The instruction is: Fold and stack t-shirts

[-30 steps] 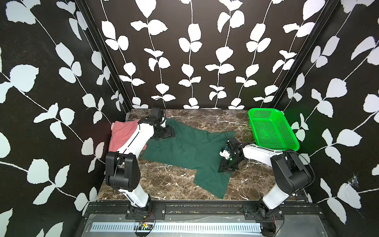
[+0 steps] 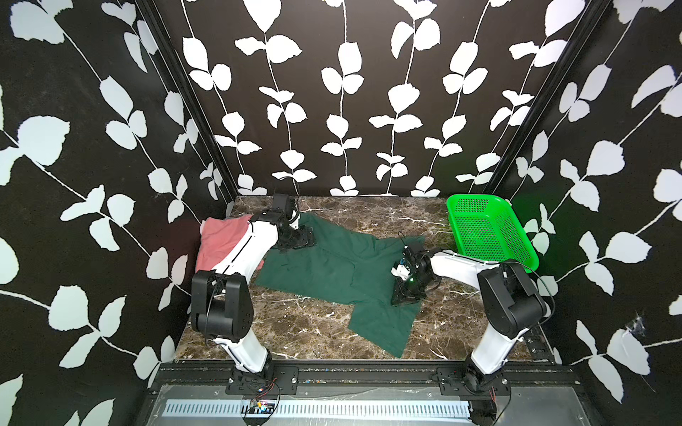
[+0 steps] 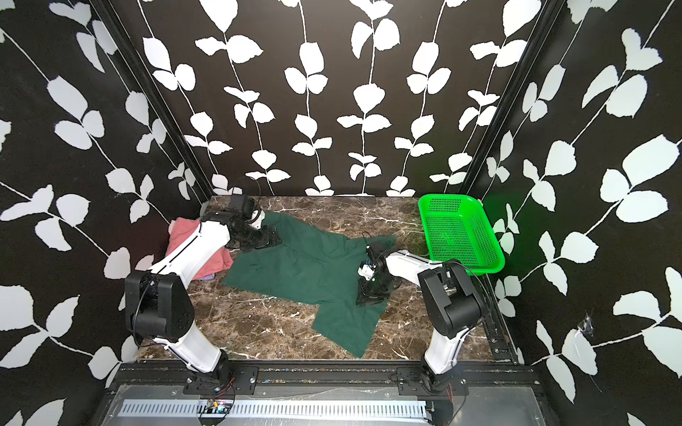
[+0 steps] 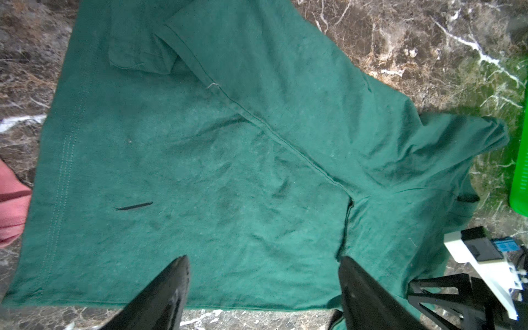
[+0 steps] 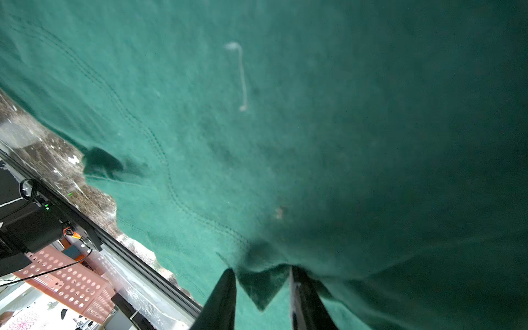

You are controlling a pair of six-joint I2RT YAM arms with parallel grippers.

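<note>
A dark green t-shirt [image 2: 341, 266] lies spread across the table, one sleeve [image 2: 383, 330] pointing to the front edge. Part of it is folded over along a diagonal seam [image 4: 280, 140] in the left wrist view. Above its far left part hovers my left gripper [image 2: 307, 241], its fingers [image 4: 165, 291] part open and empty. At the right end, low against the cloth, my right gripper is part open. Between its fingers a small fold of green fabric shows, not visibly pinched. The shirt's right end is partly hidden by this arm.
Folded pink cloth [image 2: 220, 241] rests at the far left, partly behind the left arm. A green perforated basket [image 2: 532, 259] stands at the back right, close to the right arm. Bare marble tabletop [image 2: 298, 330] shows along the front.
My right gripper has shifted slightly left over the shirt's right end, its arm swinging inward. The left arm and the shirt look unchanged.
</note>
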